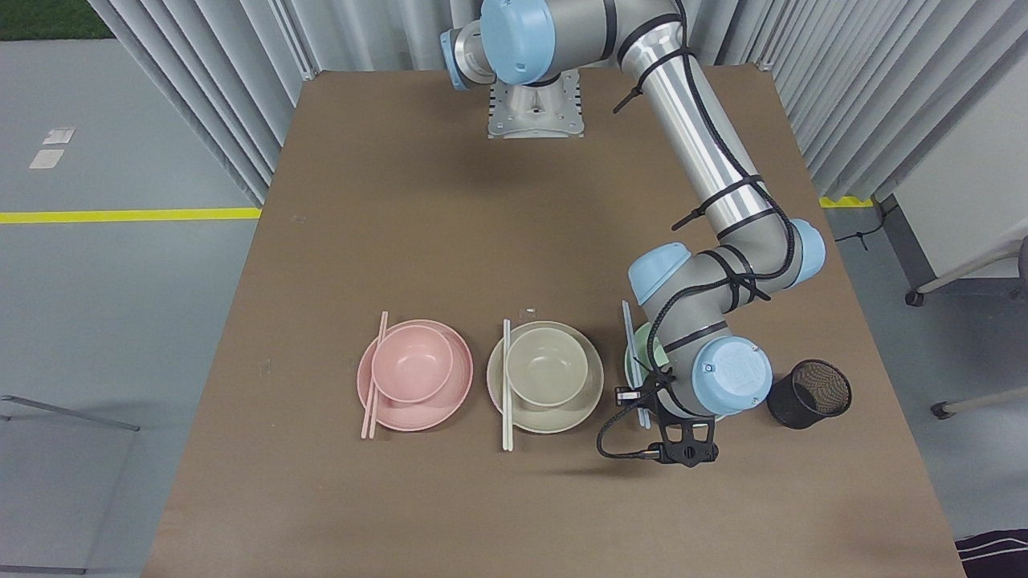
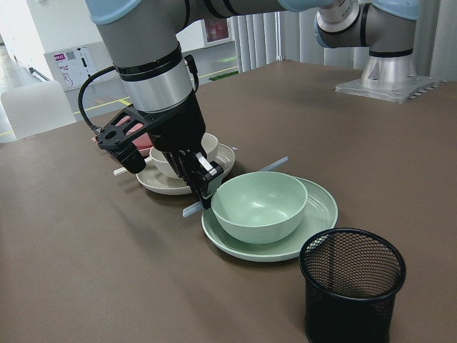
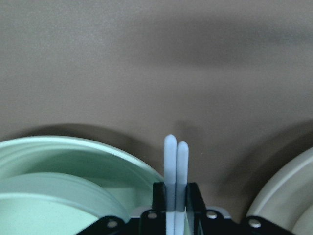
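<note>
My gripper (image 2: 205,182) hangs low at the left edge of a mint green bowl (image 2: 258,207) on a matching plate (image 2: 322,212). A pair of pale blue chopsticks (image 1: 629,328) lies along that side; in the wrist view the chopsticks (image 3: 175,171) run upright between my two fingers, and the fingers look shut on them. Arm and gripper hide much of the green set in the front view.
Left of me stand a cream plate with bowl (image 1: 547,365) and white chopsticks (image 1: 507,385), then a pink set (image 1: 412,363). A black mesh cup (image 1: 797,396) stands right. The front of the table (image 1: 385,510) is clear.
</note>
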